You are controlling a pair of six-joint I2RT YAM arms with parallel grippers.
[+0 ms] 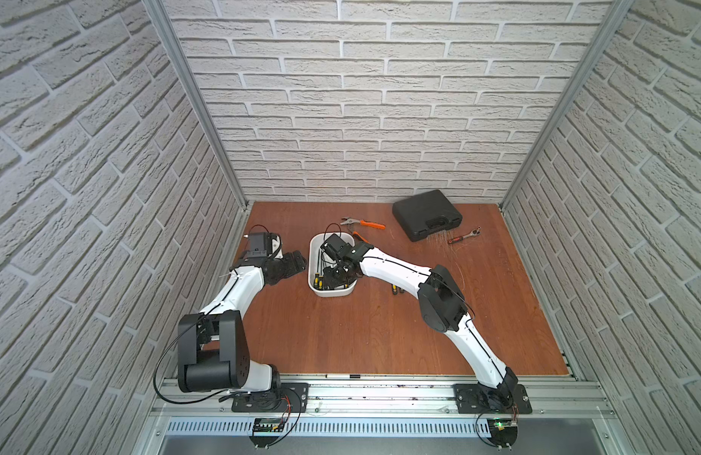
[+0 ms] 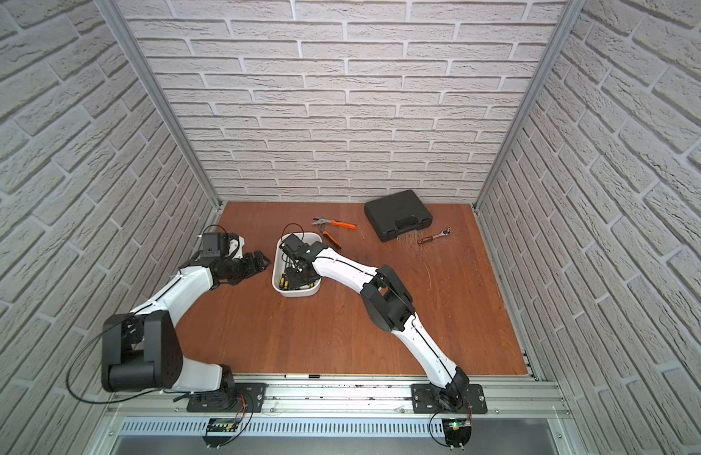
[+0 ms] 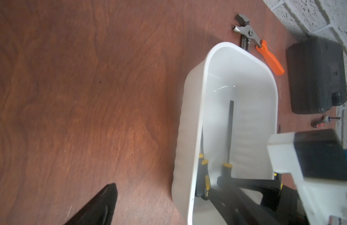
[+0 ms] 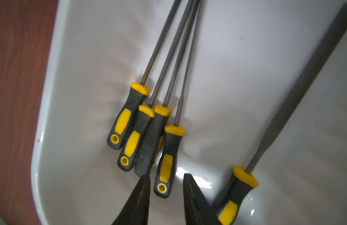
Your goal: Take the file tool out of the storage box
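Note:
A white storage box (image 1: 312, 254) holds several files with black-yellow handles. In the right wrist view a cluster of files (image 4: 166, 166) lies on the left; a larger file (image 4: 237, 187) lies to the right. My right gripper is down inside the box, fingers apart over the handle ends, nothing visibly between them but the floor and a handle below. My left gripper (image 1: 293, 263) hangs open left of the box, empty.
Pliers (image 1: 369, 224), a black case (image 1: 426, 214) and a ratchet (image 1: 462, 236) lie at the back. Two more yellow-handled tools lie right of the box, partly hidden by my right arm. The table's front is clear.

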